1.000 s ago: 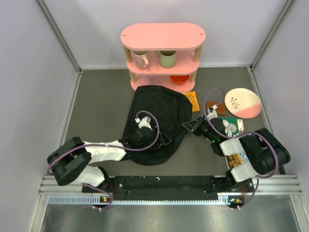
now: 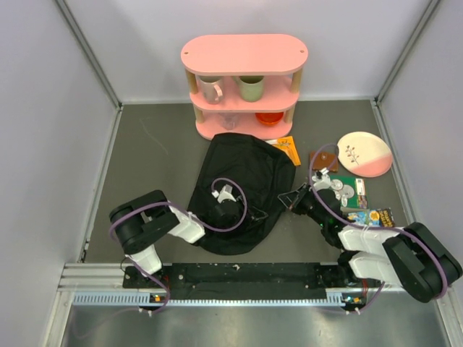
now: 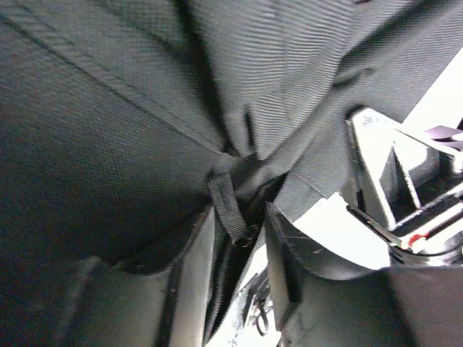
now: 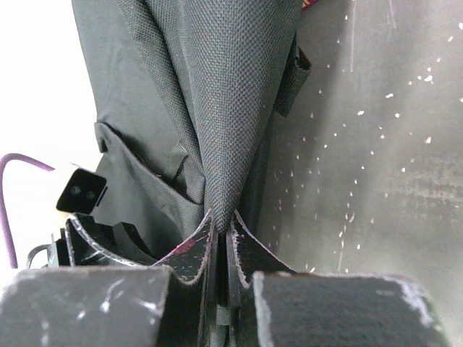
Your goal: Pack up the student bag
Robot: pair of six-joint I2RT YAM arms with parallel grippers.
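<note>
The black bag (image 2: 242,170) lies flat across the middle of the table. In the left wrist view, a small fabric zipper tab (image 3: 228,206) sits at the bag's seam, between the fingertips of my left gripper. A gap shows between those fingers, so they stand part open around the tab. My right gripper is shut on a fold of the bag's edge (image 4: 231,108), which runs right down into its fingertips. Seen from above, both grippers are over the bag's right half, the right one at its side edge.
A pink shelf (image 2: 244,54) with cups stands at the back. On the right lie a plate (image 2: 365,154), a brown item (image 2: 323,160), a green book (image 2: 359,189) and a colourful book (image 2: 380,217). An orange item (image 2: 288,149) pokes out behind the bag. The table's left side is clear.
The bag has shifted slightly right and towards the front. Both grippers have moved the same way with it, and the left arm's elbow has swung right and up in the view.
</note>
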